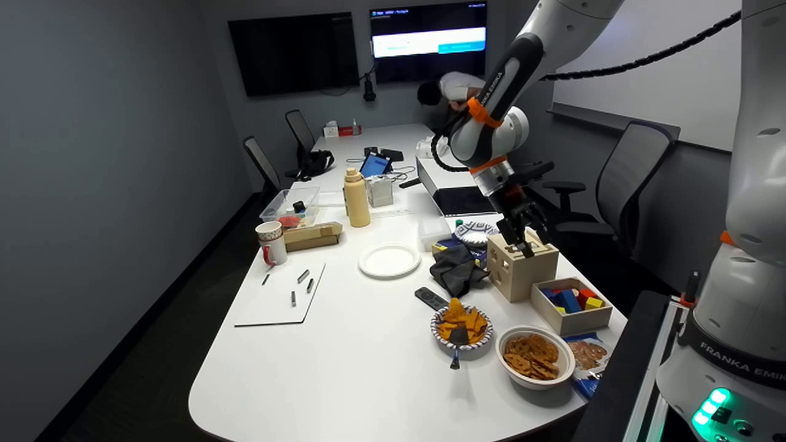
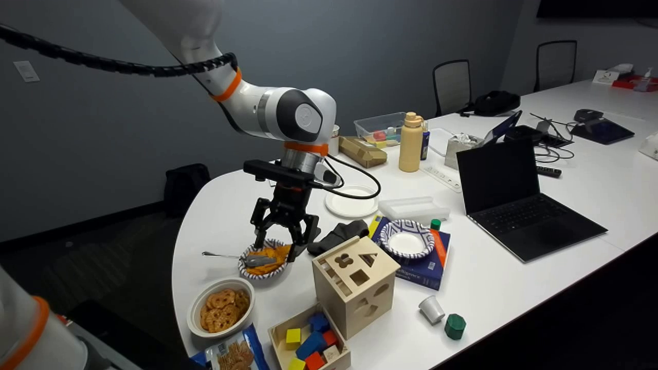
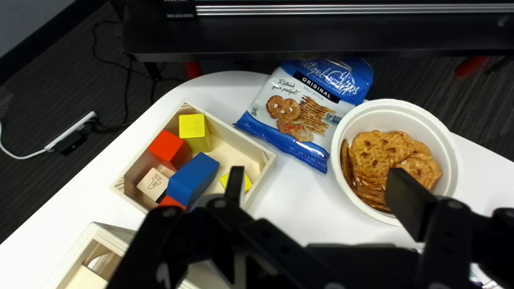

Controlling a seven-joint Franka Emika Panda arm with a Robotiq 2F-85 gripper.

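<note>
My gripper (image 2: pixel 274 247) is open and holds nothing; its fingers stand wide apart in the wrist view, pointing down above the table. Below it in that view are a white bowl (image 3: pixel 450 163) of pretzel chips (image 3: pixel 380 159), a blue pretzel bag (image 3: pixel 308 108) and a wooden tray (image 3: pixel 241 137) of coloured blocks. The wooden shape-sorter box (image 2: pixel 351 308) stands beside the tray, its top showing cut-out holes. A patterned bowl (image 1: pixel 482 340) of orange chips has a spoon (image 1: pixel 455 361) resting in it.
A dark cloth (image 1: pixel 458 269), a remote (image 1: pixel 431 298) and a white plate (image 1: pixel 389 261) lie mid-table. Behind the box, a patterned bowl (image 2: pixel 407 239) sits on a blue book. An open laptop (image 2: pixel 536 216) stands farther back. The table's near left part is clear.
</note>
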